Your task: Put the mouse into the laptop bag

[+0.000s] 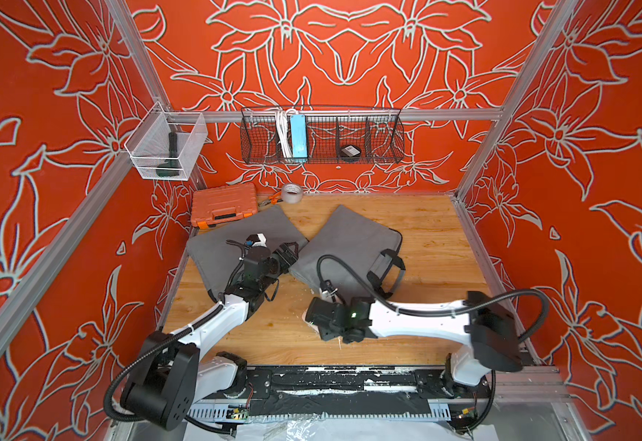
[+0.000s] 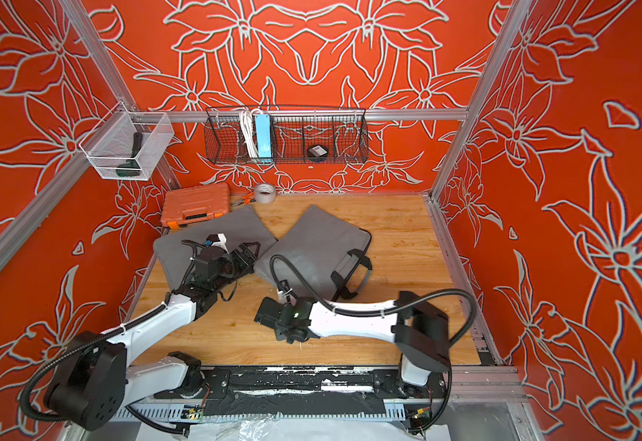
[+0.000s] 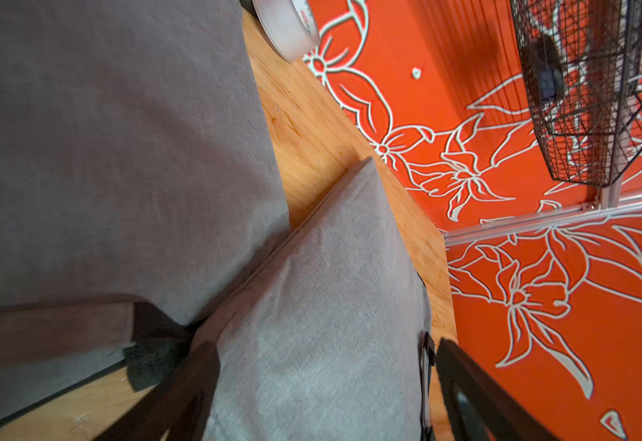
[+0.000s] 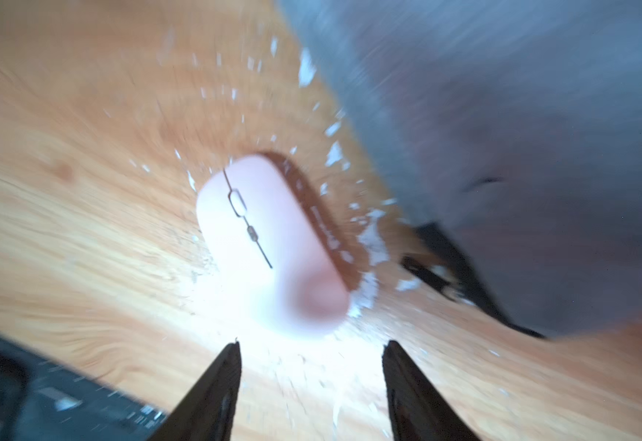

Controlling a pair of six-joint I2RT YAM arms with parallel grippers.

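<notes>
A pink mouse (image 4: 269, 235) lies on the wooden table beside a grey laptop bag (image 4: 526, 147), just ahead of my right gripper. That gripper's fingers stand apart with nothing visible between them; in both top views its arm largely hides the mouse. My left gripper is open over grey fabric. Two grey bags show: one on the left (image 3: 115, 147) and one toward the middle right (image 1: 346, 250), with black straps and handles.
An orange case (image 1: 223, 202), tape roll (image 1: 291, 193) and orange-handled tool stand at the back. A wire basket (image 1: 321, 136) and clear bin (image 1: 166, 143) hang on the walls. Bare table shows on the right.
</notes>
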